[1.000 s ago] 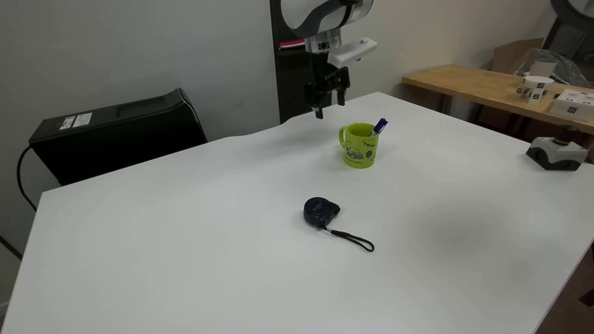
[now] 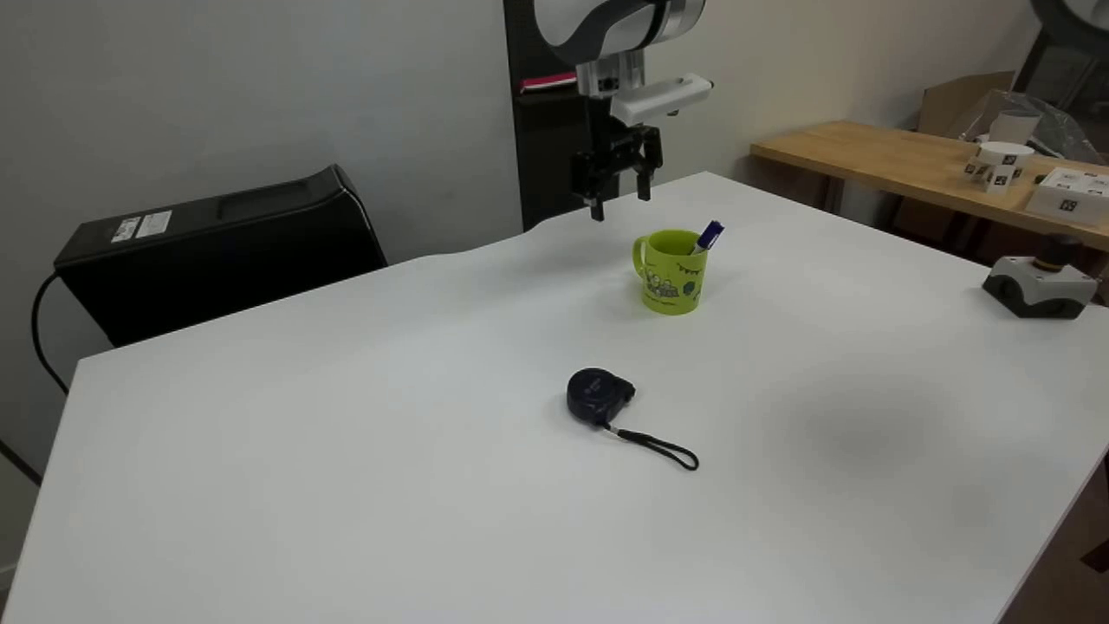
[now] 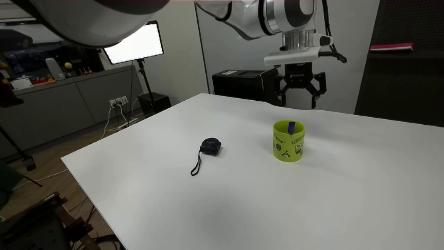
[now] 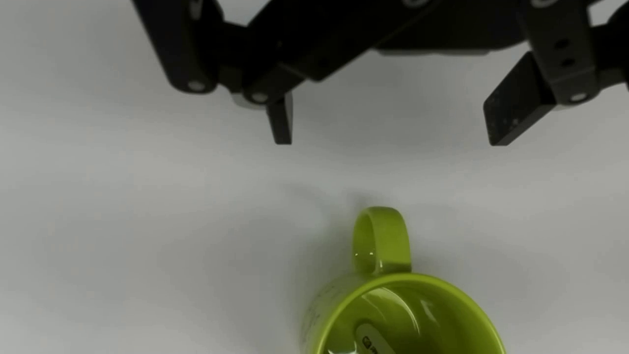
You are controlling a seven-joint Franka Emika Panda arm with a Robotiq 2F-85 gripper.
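A lime-green mug [image 2: 673, 276] stands upright on the white table, its handle [image 4: 393, 241] pointing toward the gripper's side in the wrist view. Inside it leans a marker [image 2: 710, 237] with a dark blue cap, its end poking over the rim. My gripper [image 3: 298, 105] hangs above the table on the handle side of the mug, apart from it. Its fingers [image 4: 281, 121] are spread wide, and only bare table shows between them. A dark tape measure [image 2: 598, 396] with a black wrist strap lies flat some way from the mug.
The white table [image 2: 343, 468] is mostly clear, with wide free room around the tape measure. A black box-shaped unit [image 2: 223, 244] stands behind its far edge. Near the right edge sits a grey-and-black switch box [image 2: 1040, 281].
My gripper has shifted slightly to the right in exterior view 1, and its fingers remain wide apart. Mug, marker and tape measure have stayed put.
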